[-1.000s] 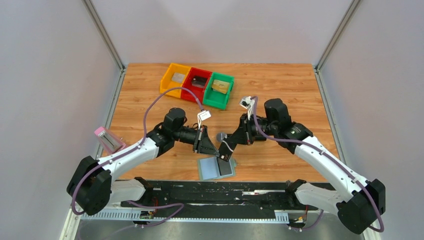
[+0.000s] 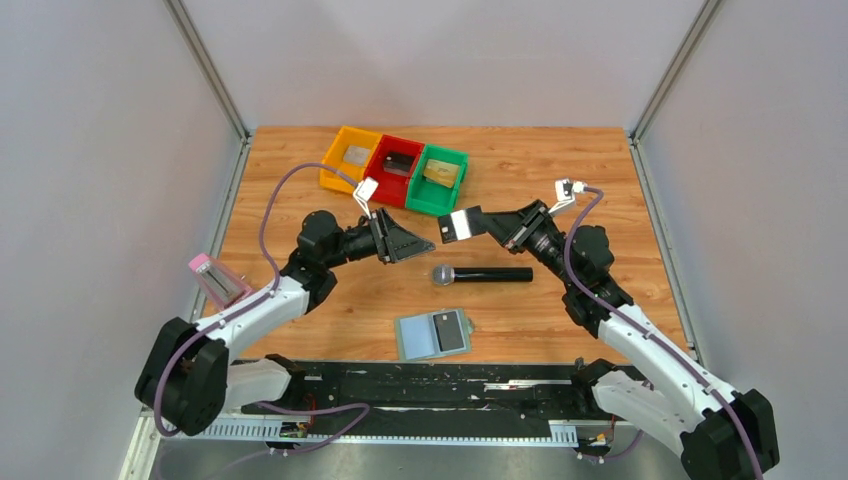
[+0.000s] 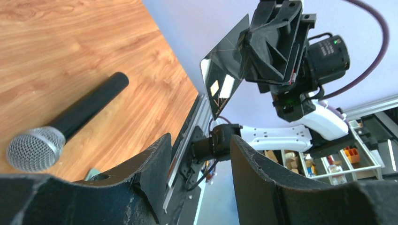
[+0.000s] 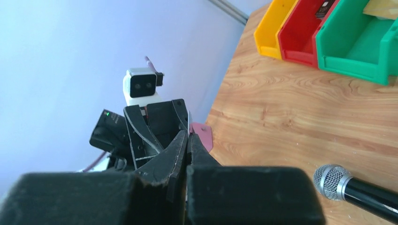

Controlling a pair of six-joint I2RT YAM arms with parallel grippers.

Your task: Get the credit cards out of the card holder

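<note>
A thin black card (image 2: 461, 224) juts from my right gripper (image 2: 484, 221), which is shut on its edge. In the left wrist view this card (image 3: 222, 68) shows a bright patch and small print; the right wrist view shows only a thin pale edge of it (image 4: 189, 123). My left gripper is open, its fingers (image 3: 162, 152) apart with nothing between them, just left of the card and not touching it. A grey-green folder (image 2: 418, 337), apparently the card holder, lies flat at the table's front with a dark rectangle (image 2: 449, 331) on its right half.
Yellow (image 2: 332, 181), red (image 2: 415, 148) and green (image 2: 461, 158) bins stand joined at the back, with flat items inside. A microphone (image 2: 490, 275) lies mid-table; a pink box (image 2: 219, 280) sits at the left edge. The table's right rear is clear.
Both grippers were close together over the folder, the card between them. They have moved back and apart; the right one now carries the card, tilted differently, and the folder is uncovered.
</note>
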